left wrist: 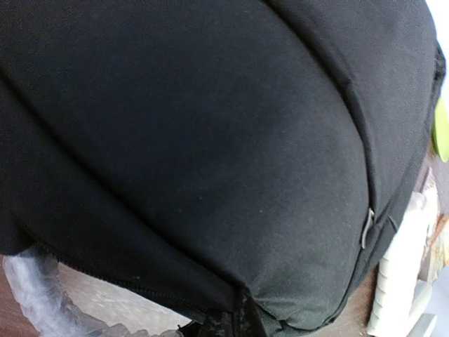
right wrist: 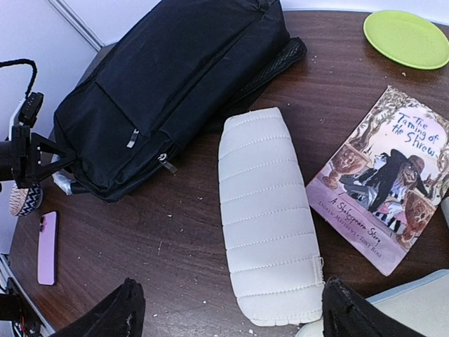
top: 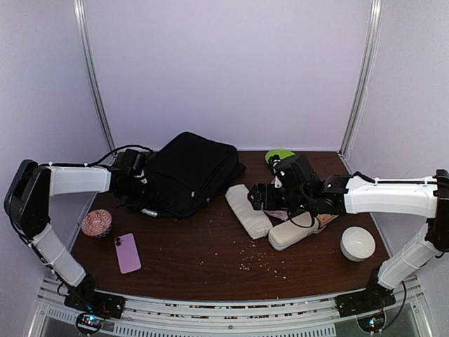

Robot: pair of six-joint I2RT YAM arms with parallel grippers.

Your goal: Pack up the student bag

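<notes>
The black bag (top: 193, 172) lies at the back left of the table, its front panel filling most of the left wrist view. My left gripper (top: 144, 193) is shut at the bag's near left edge. The dark cloth creases towards its fingers (left wrist: 249, 312); whether cloth lies between them is hidden. My right gripper is open, holding nothing, above the white padded case (right wrist: 270, 210). Right of that case lies a book (right wrist: 386, 175) titled "The Taming of the Shrew". A cream hard case (top: 291, 233) rests below the right gripper in the top view.
A purple phone (top: 128, 253) and a pink patterned bowl (top: 97, 223) are at the left. A green plate (top: 279, 156) sits at the back, a white bowl (top: 358, 243) at the right. Crumbs (top: 258, 261) dot the otherwise free front middle.
</notes>
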